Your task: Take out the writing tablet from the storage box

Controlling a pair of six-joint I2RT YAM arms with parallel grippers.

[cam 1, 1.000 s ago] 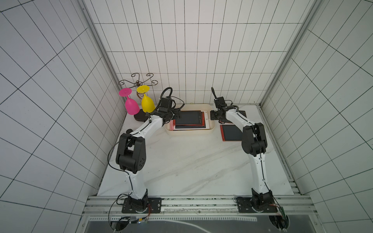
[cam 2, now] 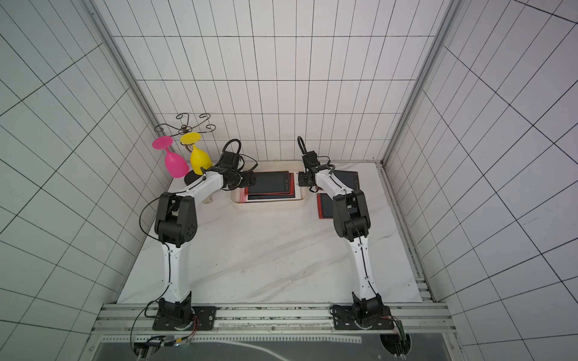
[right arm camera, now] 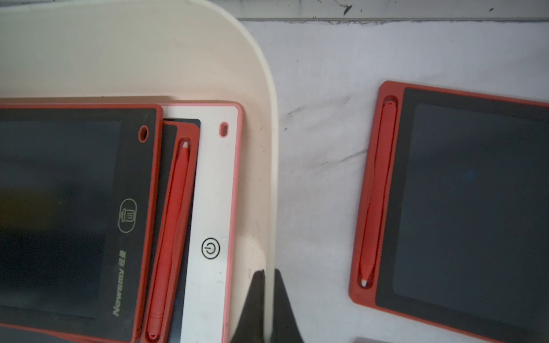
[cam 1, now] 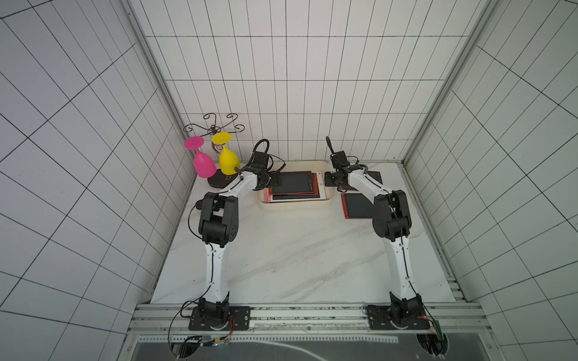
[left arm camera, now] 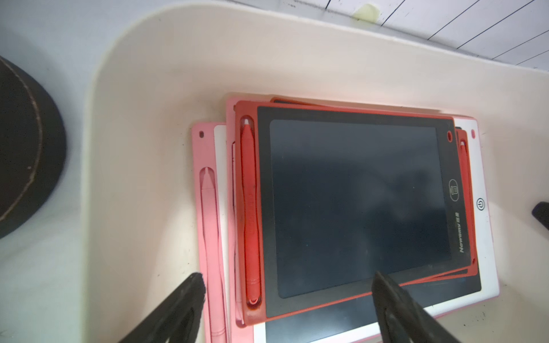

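A cream storage box [cam 1: 295,205] holds a stack of writing tablets [left arm camera: 357,200]: a red-framed one with a red stylus on top, white and pink ones beneath. My left gripper hangs open over the box's left part, its fingertips either side of the stack's near-left portion, nothing held. My right gripper is shut at the box's right wall, whose thin rim runs down to between its fingertips; whether it grips the rim I cannot tell.
Red-framed tablets [right arm camera: 457,211] lie on the table right of the box. Pink [cam 1: 204,163] and yellow [cam 1: 228,161] cups hang on a metal rack at back left, beside the box. The front table [cam 1: 301,252] is clear.
My left arm has swung inward to the right, its gripper staying over the box's left part. My right arm has shifted slightly left toward the box wall.
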